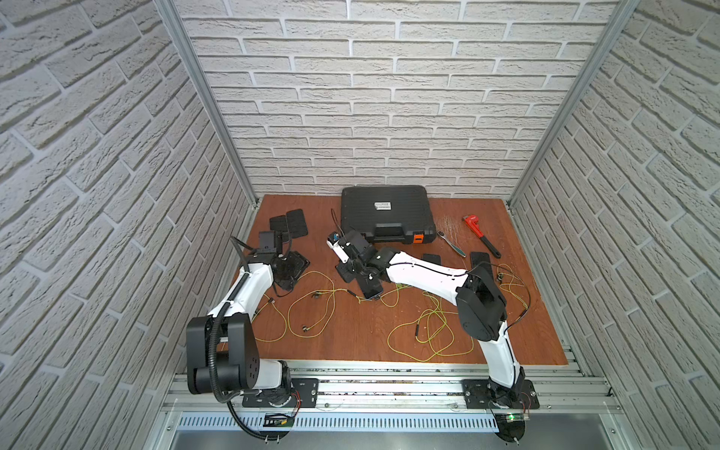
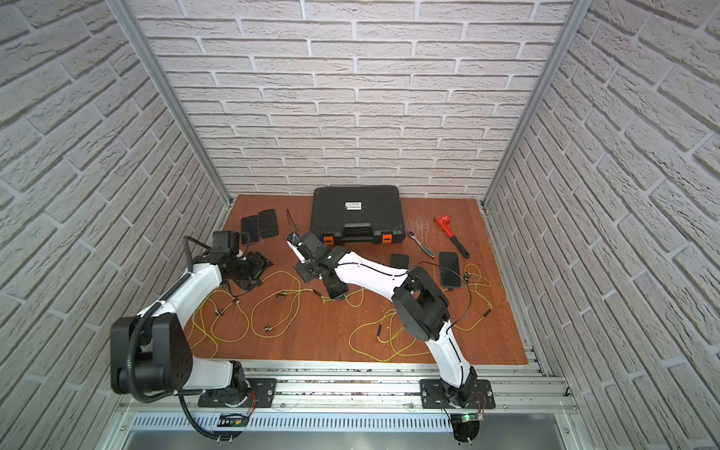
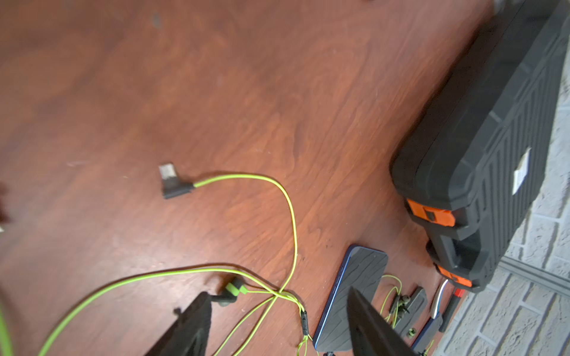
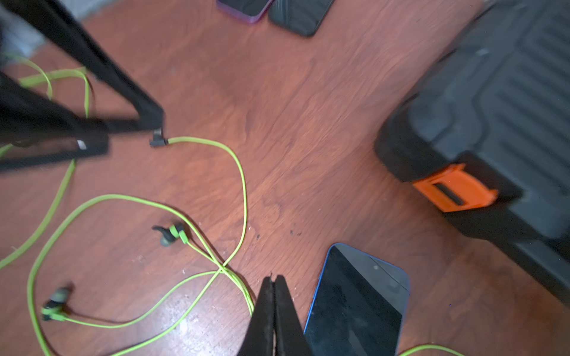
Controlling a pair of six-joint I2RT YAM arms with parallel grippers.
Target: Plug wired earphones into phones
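Observation:
A yellow-green earphone cable ends in a black right-angled plug, lying on bare wood, also seen in the right wrist view (image 4: 158, 142). Its earbuds (image 4: 169, 236) lie below it. My left gripper hangs open above the table near this plug, nothing between its fingers. My right gripper is shut with nothing visible between its fingers, over the table beside a blue-edged phone (image 4: 356, 296). More phones (image 2: 267, 222) lie at the back left and others (image 2: 449, 270) at the right, among tangled earphone cables.
A black case (image 1: 384, 210) with orange latches stands at the back centre. A red pipe wrench (image 1: 481, 234) and a metal tool (image 1: 450, 243) lie to its right. Bare wood lies at the front centre, between the cable loops.

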